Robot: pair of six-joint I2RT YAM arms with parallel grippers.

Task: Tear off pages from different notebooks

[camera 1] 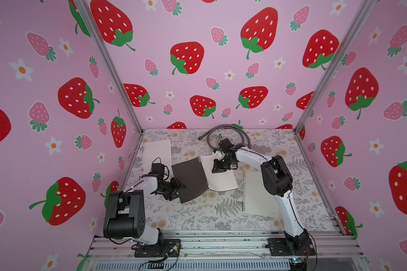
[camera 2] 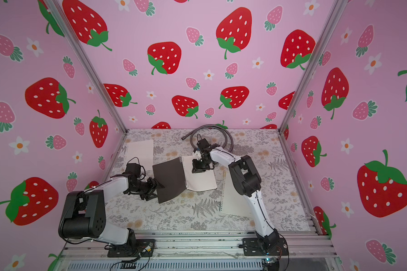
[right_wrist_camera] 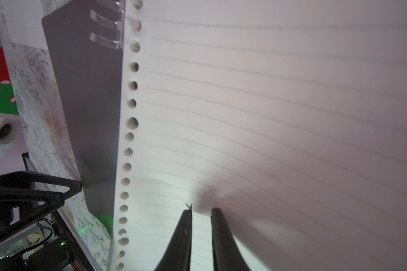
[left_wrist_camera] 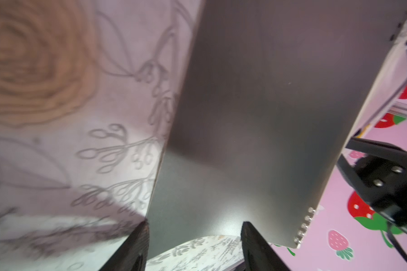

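Note:
An open spiral notebook lies mid-table, dark cover on the left, lined white pages on the right. My right gripper is shut at the white page, which is creased and shadowed around its fingertips, apparently pinched there. My left gripper is part open at the outer edge of the dark cover, its fingers apart; whether the cover lies between them is unclear. The cover's near corner curves slightly in the top views.
A white sheet or pad lies back left, a cream spiral notebook front right under the right arm, and a coiled grey hose at the back. The front middle is clear.

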